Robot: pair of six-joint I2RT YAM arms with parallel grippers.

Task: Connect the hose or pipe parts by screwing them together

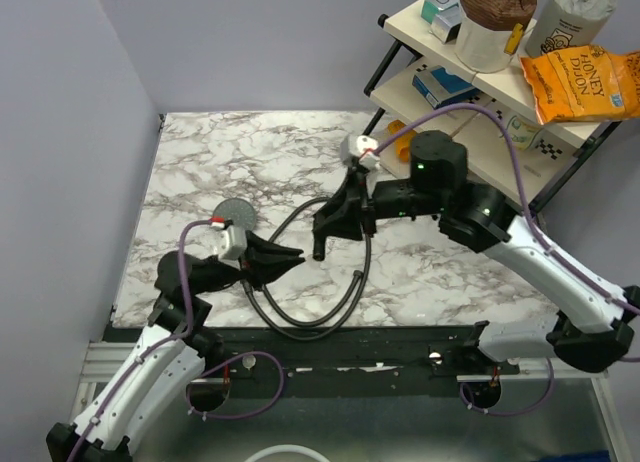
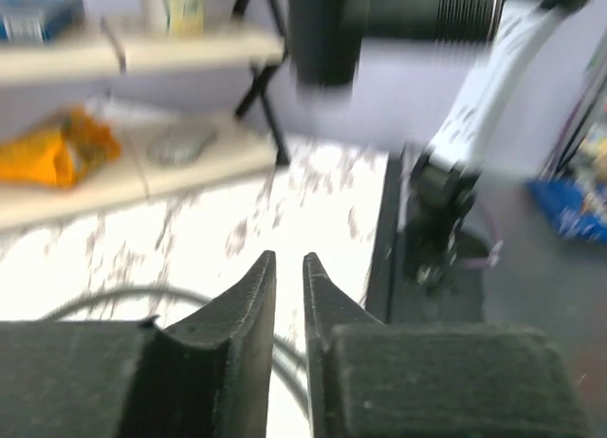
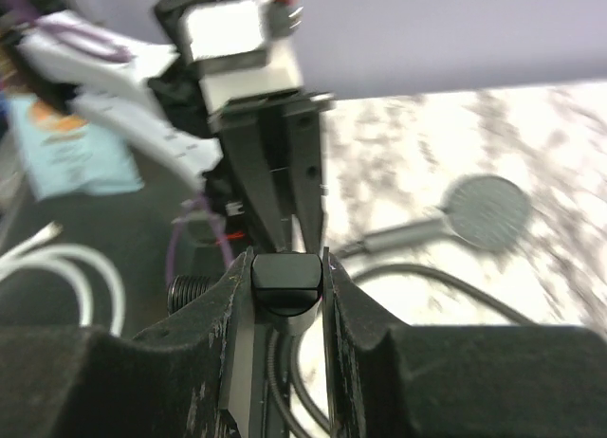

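Observation:
My right gripper (image 1: 335, 217) is raised over the marble counter, shut on a dark cylindrical fitting (image 3: 287, 282) with a ribbed part beside it. My left gripper (image 1: 298, 259) is just left of and below it, pointing toward it, its fingertips close together (image 2: 289, 263); nothing clearly shows between them. The dark hose (image 1: 361, 282) lies in loops on the counter below both grippers, a loose end near the middle right. The grey round shower head lies on the counter at the back left, behind my left gripper.
A shelf unit (image 1: 420, 102) with bags, boxes and containers fills the back right. Walls bound the counter (image 1: 210, 142) at left and back. The dark front edge (image 1: 330, 347) runs below the arms; the back left of the counter is otherwise clear.

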